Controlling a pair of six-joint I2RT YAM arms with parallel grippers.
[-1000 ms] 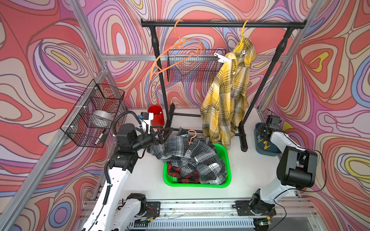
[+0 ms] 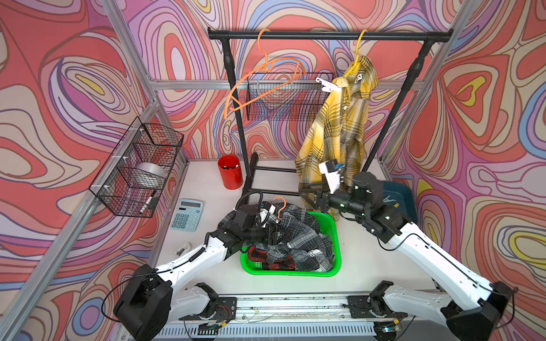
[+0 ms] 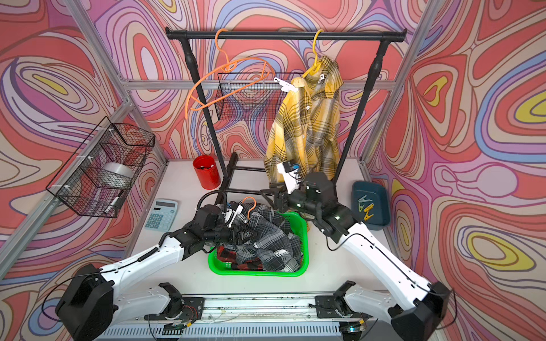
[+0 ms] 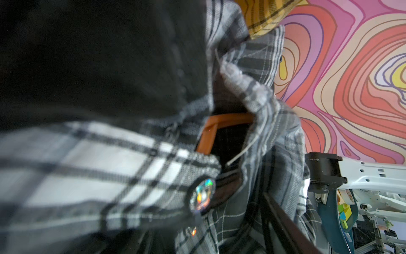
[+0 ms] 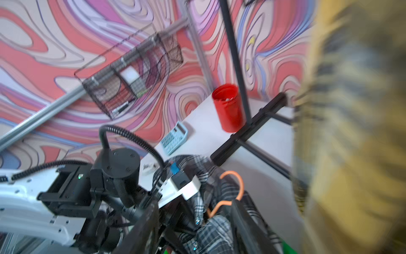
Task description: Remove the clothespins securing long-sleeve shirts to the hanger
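Note:
My left gripper is down in the grey plaid shirt in the green basket, shut on its fabric; the fingertips are partly hidden. An orange hanger hook pokes up from that shirt. My right gripper is raised above the basket's right part, open, beside the yellow plaid shirt, which hangs on a yellow hanger with a white clothespin near its top. The right wrist view shows the yellow cloth blurred close by.
An empty orange hanger hangs on the black rack. A red cup and calculator stand at left. A blue bin with clothespins is at right; wire baskets hang on the walls.
My right arm has swung left from the blue bin to before the yellow shirt. My left gripper has moved right and down into the grey shirt.

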